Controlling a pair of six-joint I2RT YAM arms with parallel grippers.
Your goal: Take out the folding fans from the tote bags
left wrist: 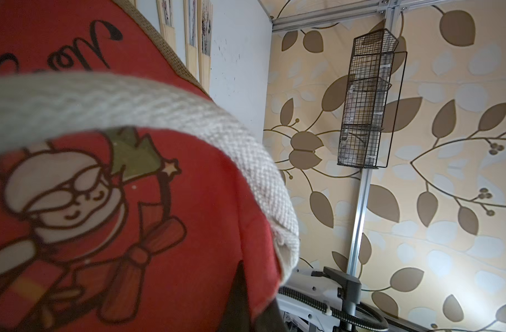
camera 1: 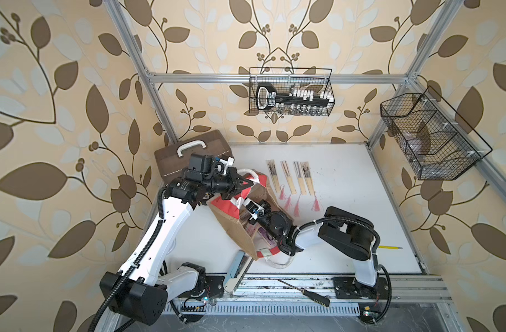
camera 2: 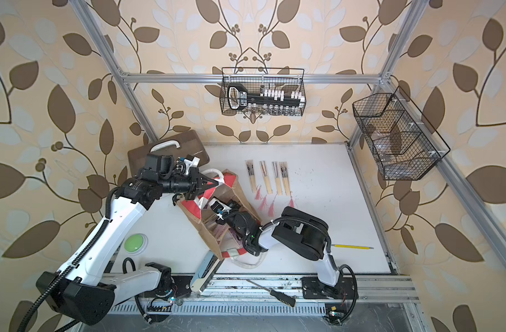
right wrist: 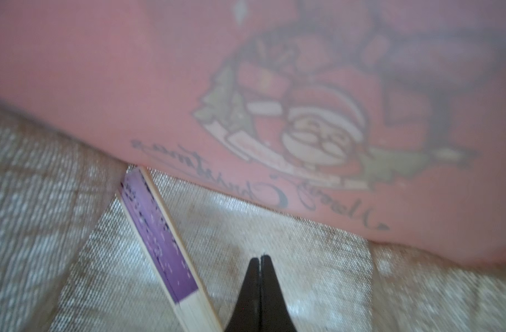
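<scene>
The red and tan tote bag point(camera 1: 230, 225) lies with its mouth spread. My left gripper point(camera 1: 249, 184) is shut on its red cloth edge beside the white handle point(left wrist: 253, 160). Inside the bag, a purple folding fan point(right wrist: 163, 243) with pale wooden sticks rests against the woven lining in the right wrist view. My right gripper reaches into the bag, shut, with nothing between its fingers. It stands to the right of the fan, whose lower end runs out of the frame.
Several folding fans with pink tassels lie in a row on the white table, among them a reddish fan point(camera 1: 288, 177). A brown case point(camera 1: 167, 157) stands back left. Near the front edge lies a blue and white tool point(camera 1: 237, 272). A yellow pencil lies on the table's right side.
</scene>
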